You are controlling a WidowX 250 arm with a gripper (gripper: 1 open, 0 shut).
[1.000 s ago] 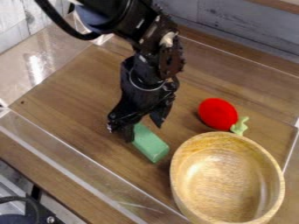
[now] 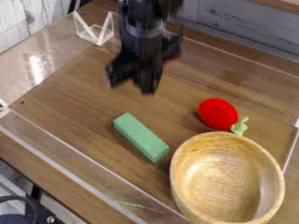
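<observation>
A green block (image 2: 142, 137) lies on the wooden table at the lower middle, angled diagonally. My gripper (image 2: 135, 79) hangs above and behind it, blurred, apart from the block; whether its fingers are open or shut is unclear. A red strawberry-like object with a green top (image 2: 216, 114) lies to the right. A wooden bowl (image 2: 228, 192) fills the lower right.
The wooden table (image 2: 65, 96) is clear on the left and at the back right. A clear plastic V-shaped piece (image 2: 94, 29) stands at the back left edge. The table's edges show at left and right.
My gripper has risen away from the green block, uncovering it, and is now blurred. The block, red object and bowl remain in place.
</observation>
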